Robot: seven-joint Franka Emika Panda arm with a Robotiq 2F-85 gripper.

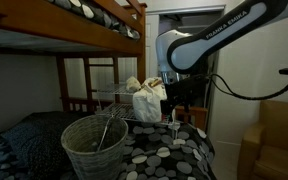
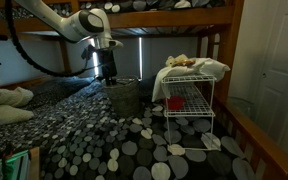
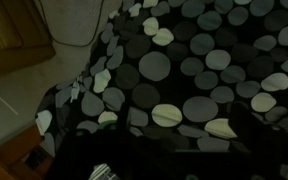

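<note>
My gripper hangs above the bed's dark spread with grey and pale dots, and its fingers stand open. Nothing shows between its fingers. In the wrist view the dark fingers sit along the bottom edge, hard to pick out against the dotted cloth. A woven basket stands on the bed at the left in exterior view 1. From exterior view 2 the same basket shows behind and below the gripper. A wire rack stands on the spread, with a white cloth draped over its top.
Something red lies on a rack shelf. A wooden bunk overhangs the bed at the left. A brown armchair stands at the right. The dotted spread in front of the rack is bare.
</note>
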